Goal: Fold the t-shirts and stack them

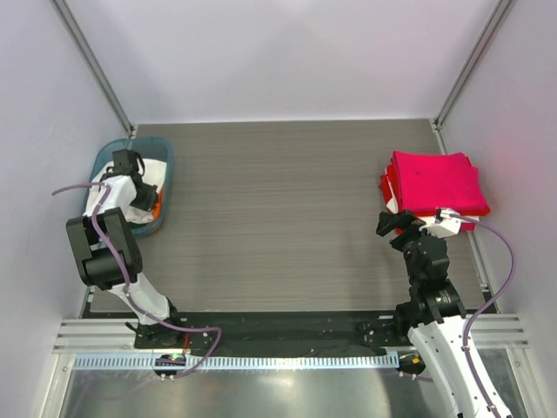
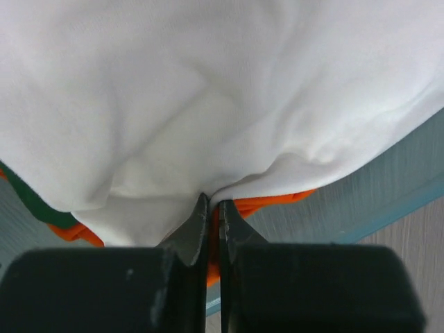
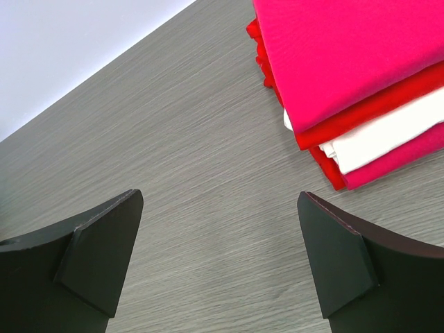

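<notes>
At the far left in the top view a blue basket (image 1: pixel 167 174) holds white cloth (image 2: pixel 208 83), with orange cloth (image 2: pixel 277 200) and some dark green beneath. My left gripper is down in it, shut at the lower edge of the white cloth; whether fabric is pinched between its fingertips I cannot tell. At the right lies a folded stack of T-shirts (image 1: pixel 435 178), pink on top over red, white and pink layers. My right gripper hangs open just front-left of that stack, nothing between its fingers.
The middle of the grey table (image 1: pixel 270 218) is bare. Pale walls stand close at the left, back and right.
</notes>
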